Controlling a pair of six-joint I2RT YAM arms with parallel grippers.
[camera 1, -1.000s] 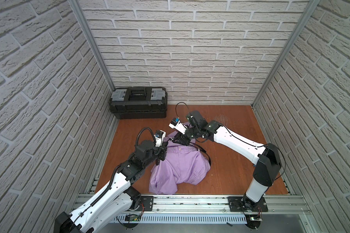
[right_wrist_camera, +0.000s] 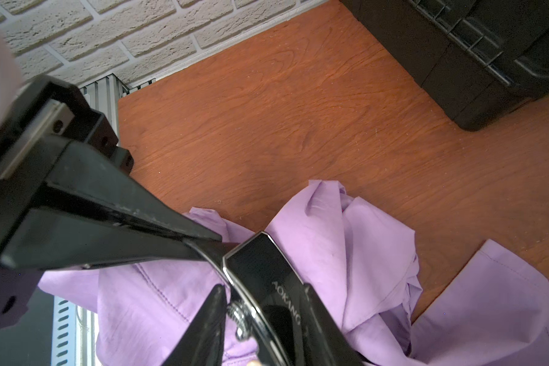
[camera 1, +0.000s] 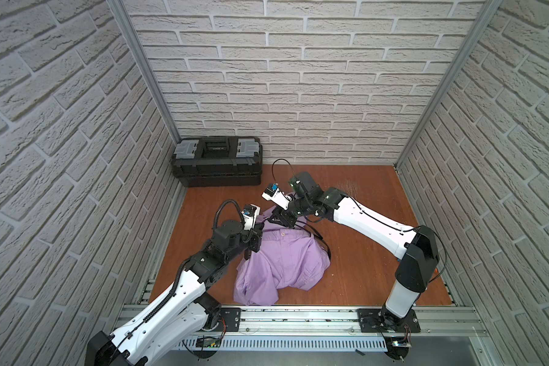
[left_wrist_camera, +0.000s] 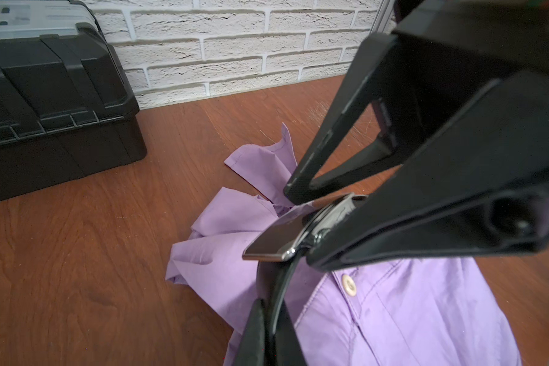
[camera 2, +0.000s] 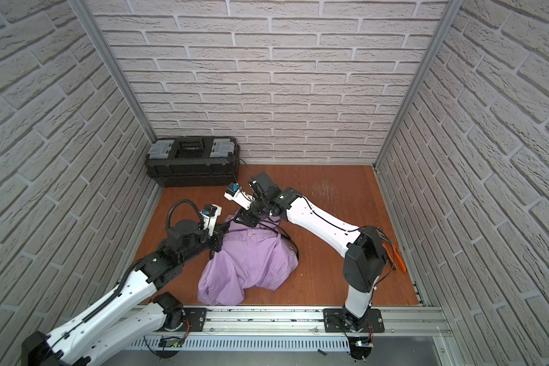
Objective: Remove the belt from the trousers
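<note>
Lilac trousers [camera 1: 289,268] lie bunched in the table's middle, with the black belt [camera 1: 317,235] along the waist. The belt's metal buckle [right_wrist_camera: 262,286], marked AOKANG, is raised above the cloth. My left gripper is shut on the thin belt end just below the buckle. My right gripper stands open around the buckle, a finger on either side; in the left wrist view its fingers reach in from the upper right, close against the metal. The two grippers nearly meet above the waistband.
A black toolbox [camera 1: 216,167] stands at the back left. An orange-handled tool [camera 2: 395,256] lies at the right edge. Bare wood is free to the right and left of the trousers.
My right gripper and arm have shifted slightly left, toward my left gripper and the buckle. The left arm and trousers look unchanged.
</note>
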